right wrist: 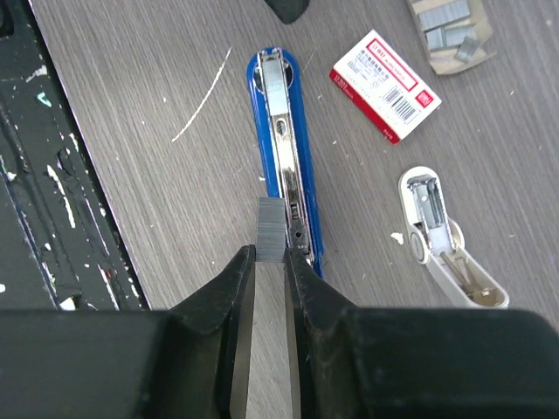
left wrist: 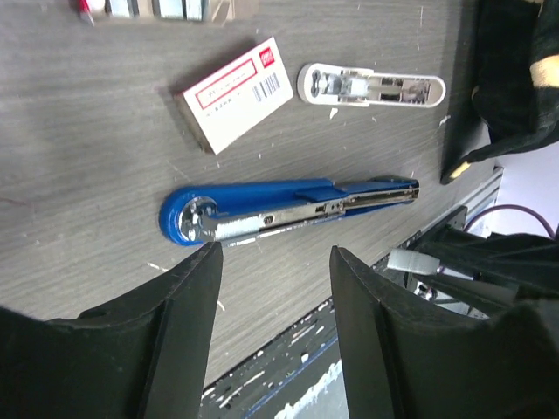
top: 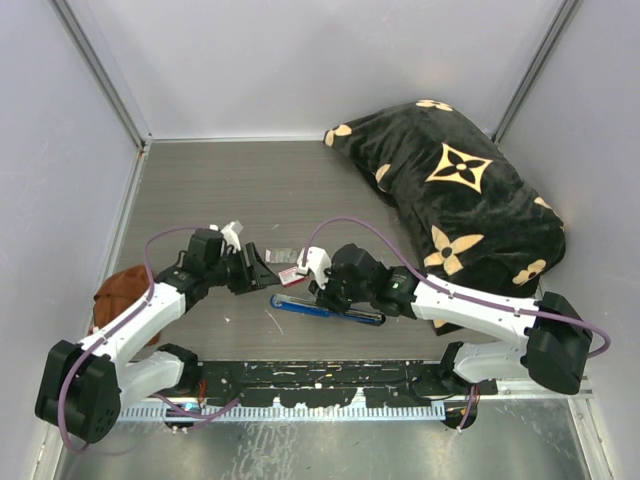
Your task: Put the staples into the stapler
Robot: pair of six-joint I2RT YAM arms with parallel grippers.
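Note:
A blue stapler [left wrist: 253,199] lies opened out flat on the dark wood table, its metal channel [right wrist: 288,161] facing up. My right gripper is shut on a short grey strip of staples [right wrist: 271,225], which appears over the stapler's near half beside the channel; whether it touches cannot be told. On the left of the stapler, in the top view, my left gripper [top: 258,272] stands open with empty fingers [left wrist: 188,319]. A staple box [left wrist: 238,94], white with red sides, lies behind the stapler.
Beside the box is a small white stapler [left wrist: 371,85]. A clear tray of staple strips [right wrist: 450,33] sits farther back. At the right a large black cushion [top: 455,195] leans on the wall; a brown cloth [top: 125,300] lies left. The back left of the table is free.

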